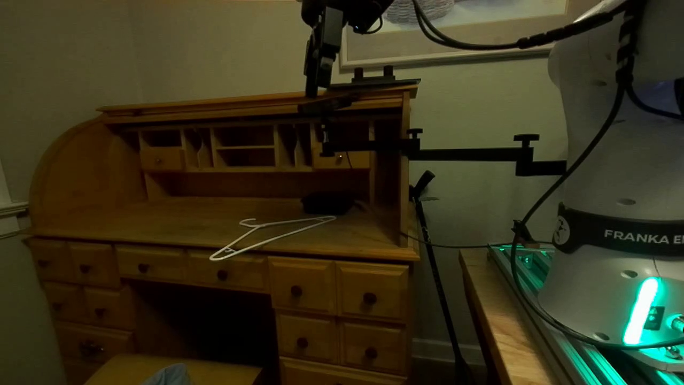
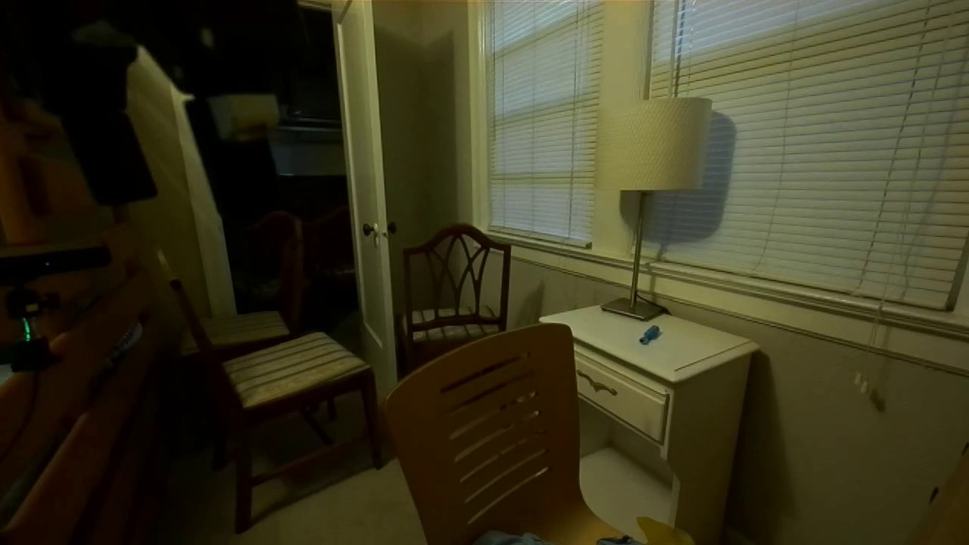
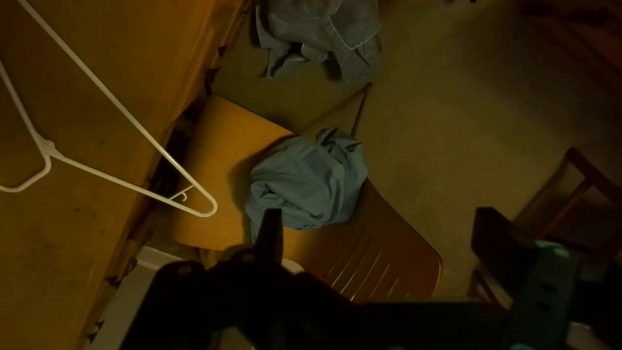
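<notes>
A white hanger (image 1: pixel 272 236) lies on the wooden roll-top desk (image 1: pixel 122 221), one corner poking out over its front edge. The wrist view has the same hanger (image 3: pixel 113 99) at its left. On the chair seat (image 3: pixel 218 169) below is a crumpled blue-grey cloth (image 3: pixel 309 181). My gripper is open, its dark fingers far apart and nothing held between them. In the first exterior view the gripper (image 1: pixel 312 90) hangs high over the desk, well clear of the hanger. The second exterior view shows only dark, unclear parts of the arm at its left.
A camera bar (image 1: pixel 474 154) reaches across the desk's right side. A small black box (image 1: pixel 328 203) sits on the desktop behind the hanger. Another grey cloth (image 3: pixel 326 35) lies on the floor. A white nightstand and other chairs stand around the slatted chair back (image 2: pixel 495 427).
</notes>
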